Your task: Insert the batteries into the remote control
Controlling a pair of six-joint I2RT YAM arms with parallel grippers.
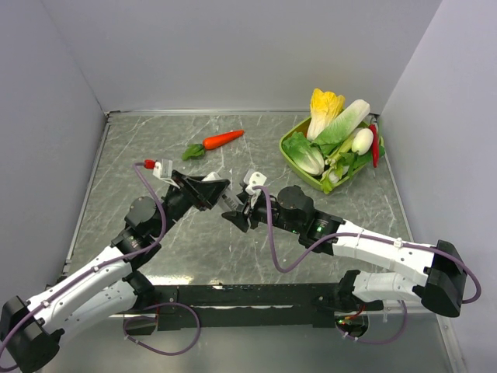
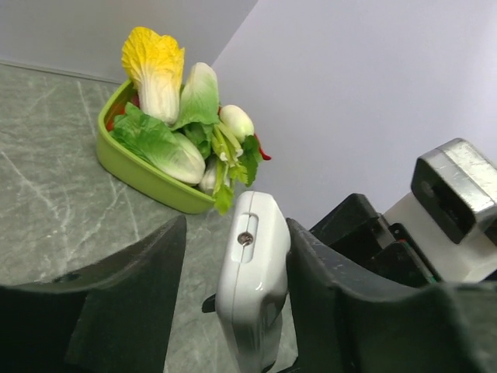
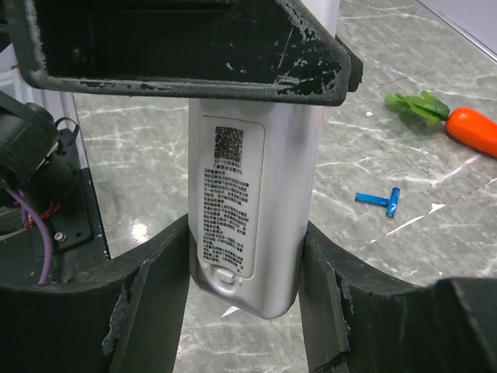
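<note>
The white remote control [image 3: 252,256] is between both grippers, its labelled face showing in the right wrist view. My right gripper is shut on its lower end, a finger against each side. My left gripper stands part open around the other end [image 2: 260,249]; a gap shows on one side, while the other finger is close against or touching it. One black left finger [image 3: 194,54] crosses in front of the remote in the right wrist view. Two blue batteries [image 3: 373,200] [image 3: 393,202] lie on the table, nearly touching; the arms hide them from above.
An orange carrot [image 1: 223,139] lies at the back of the grey marble table. A green basket of vegetables [image 1: 292,163] stands at the back right. The front middle of the table is clear.
</note>
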